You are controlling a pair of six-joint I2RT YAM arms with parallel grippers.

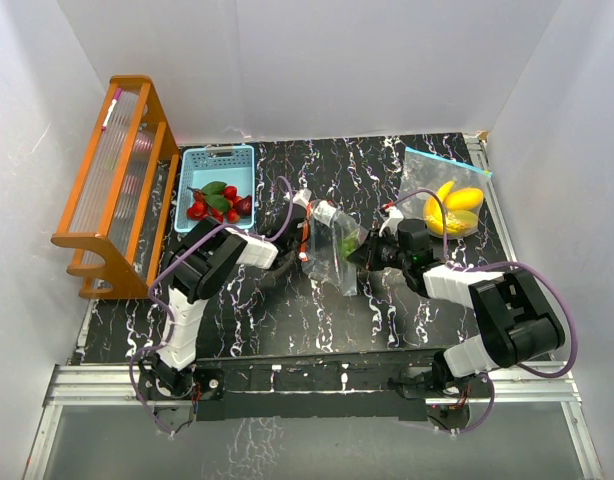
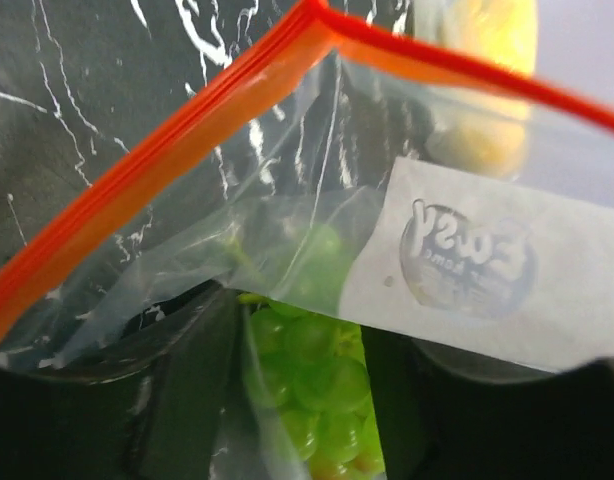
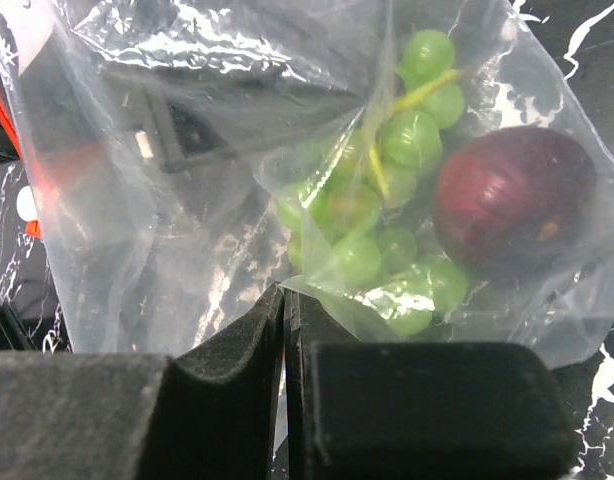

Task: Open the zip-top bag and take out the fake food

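Observation:
A clear bag with an orange zip edge (image 2: 137, 165) and a white label (image 2: 467, 265) is stretched between my grippers. Green grapes (image 3: 362, 230) and a dark red fruit (image 3: 515, 200) lie in it. My left gripper is part open; grapes show in the gap between its fingers, and film with the label passes over the fingertips. Through the plastic, the right wrist view shows the dark left fingers (image 3: 192, 120) apart from the grapes. My right gripper is shut on a fold of the bag's film beside the grapes.
A blue basket (image 1: 183, 200) at the back left holds red fruit with green leaves (image 1: 215, 188). Beside it stands a wooden rack (image 1: 97, 235). Another zip bag, blue-edged (image 1: 447, 160), with yellow fruit (image 1: 457, 202) lies at the back right. The front of the table is clear.

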